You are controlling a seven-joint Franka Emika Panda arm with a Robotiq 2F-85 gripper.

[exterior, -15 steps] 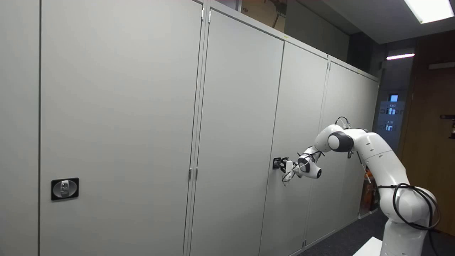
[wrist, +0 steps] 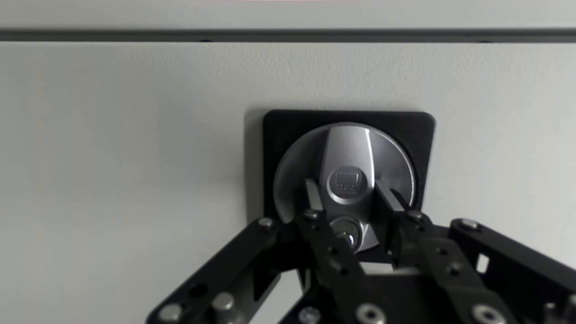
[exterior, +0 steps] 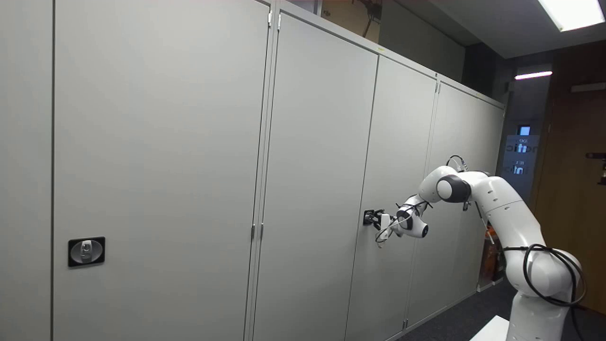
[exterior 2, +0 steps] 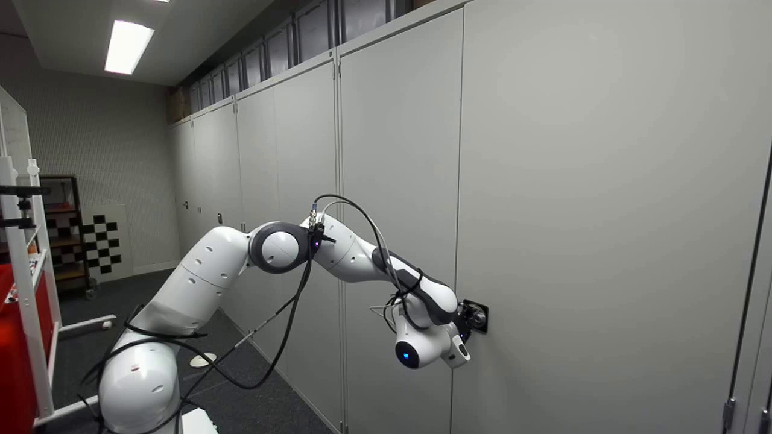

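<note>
In the wrist view a silver lock knob (wrist: pixel 349 148) sits in a round recess on a square black plate (wrist: pixel 281 125), fixed to the grey cabinet door (wrist: pixel 135 146). My gripper is shut on the knob, one finger against each side of it. A keyhole cylinder shows at the knob's lower end, partly behind the fingers. Exterior view 1 has the gripper (exterior: pixel 377 219) at the same black plate, beside the seam between two doors. From the other side, the arm's wrist hides part of the gripper (exterior 2: pixel 464 324). The door stands flush with its neighbour.
Another black-plated lock (exterior: pixel 86 252) is on a door to the left in exterior view 1. Tall grey doors line the wall on both sides. A white-framed stand (exterior 2: pixel 29 289) is at the far left of exterior view 2; dark floor (exterior 2: pixel 268 405) lies beside the arm.
</note>
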